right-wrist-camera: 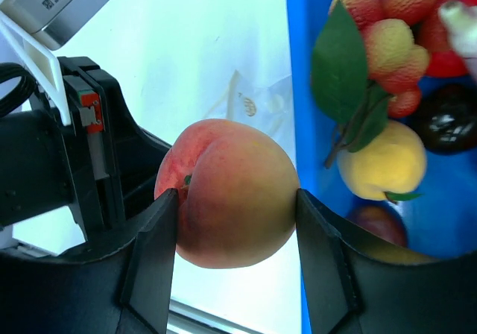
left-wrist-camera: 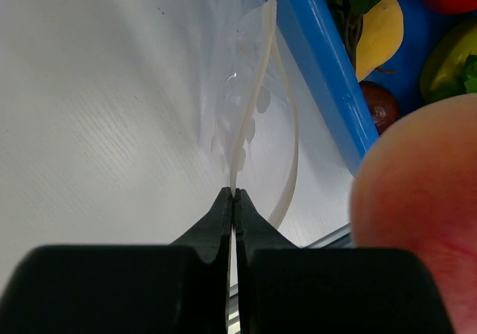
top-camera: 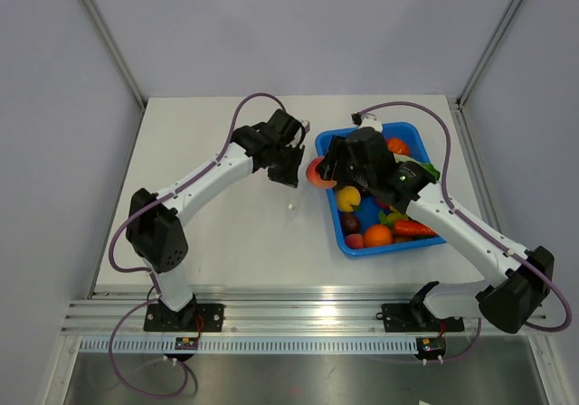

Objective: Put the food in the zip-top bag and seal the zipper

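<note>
A clear zip bag lies beside the blue tray; my left gripper is shut on its pale zipper edge, with the mouth parted into a narrow loop. A peach is held between the fingers of my right gripper, raised at the tray's left rim, just right of the bag and left gripper. In the left wrist view the peach looms large on the right, close to the left gripper.
The blue tray on the right holds several fruits and vegetables, among them a yellow fruit and an orange. The white table's left part is clear apart from the left arm.
</note>
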